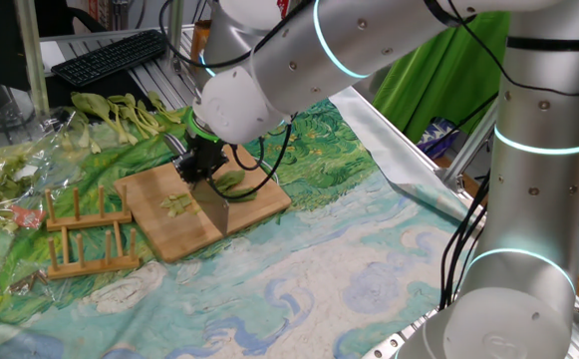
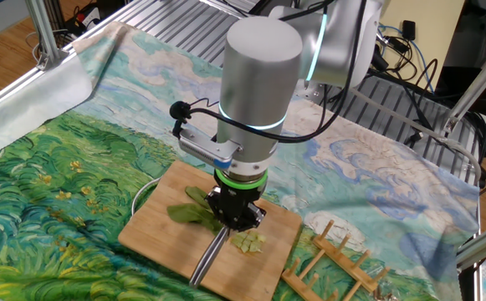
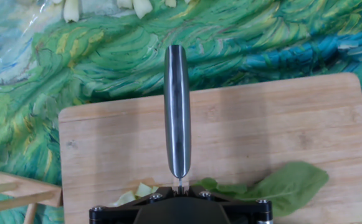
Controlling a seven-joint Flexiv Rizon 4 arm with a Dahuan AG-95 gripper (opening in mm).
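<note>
My gripper (image 2: 230, 224) is shut on a knife over the wooden cutting board (image 1: 154, 214). The knife's steel handle (image 3: 177, 112) sticks out ahead of the fingers in the wrist view. Its broad blade (image 1: 211, 213) hangs edge-down between the chopped pieces (image 1: 177, 204) and the uncut green leaf (image 1: 231, 181). Those pieces (image 2: 248, 242) lie to one side of the blade, and the leaf (image 2: 191, 214) to the other. In the wrist view the leaf (image 3: 293, 186) shows beside the gripper, whose body hides the blade. Whether the edge touches leaf or board, I cannot tell.
A wooden peg rack (image 1: 92, 239) stands close to the board's left side in exterior view 1. More leafy greens (image 1: 120, 115) lie behind the board, with clear plastic wrap (image 1: 10, 179) at the far left. The painted cloth (image 1: 359, 279) in front is clear.
</note>
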